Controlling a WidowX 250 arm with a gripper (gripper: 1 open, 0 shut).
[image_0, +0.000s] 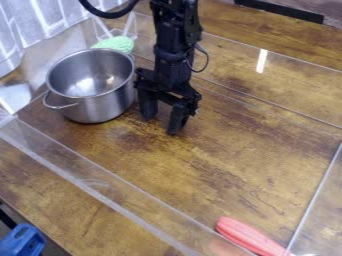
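Note:
The black robot arm reaches down from the top middle of the camera view to a black gripper low over the wooden table, just right of a metal pot. The gripper's fingers stand apart with the table visible between them, open and holding nothing.
A pale green brush-like object lies behind the pot. A red-pink cylindrical object lies at the front right, and a blue object at the front left corner. The middle and right of the table are otherwise clear.

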